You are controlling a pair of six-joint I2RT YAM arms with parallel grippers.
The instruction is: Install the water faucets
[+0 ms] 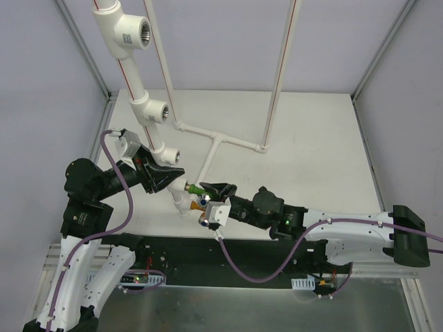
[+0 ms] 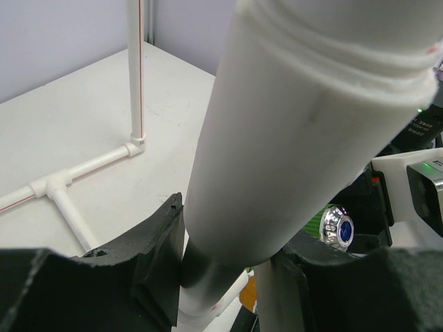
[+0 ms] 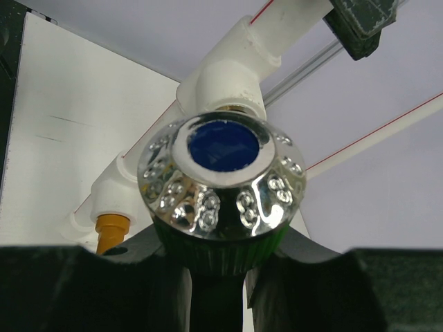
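My right gripper [image 1: 220,194] is shut on the green faucet [image 1: 196,189]. This faucet's chrome handle with a blue cap [image 3: 223,146] fills the middle of the right wrist view. Its threaded end meets the mouth of a white tee [image 3: 228,83] on the leaning pipe; how deep it sits is hidden. Lower down, an orange faucet [image 3: 112,232] sits in the bottom tee. My left gripper has its fingers on either side of the white pipe [image 2: 270,138], just above the green faucet's tee. Whether both fingers press on it is unclear.
Further up the leaning pipe, empty threaded tees [image 1: 144,32] face right. Thin white pipes [image 1: 220,137] form a frame on the white board [image 1: 311,152]. The two arms' hands are close together; the board's right side is clear.
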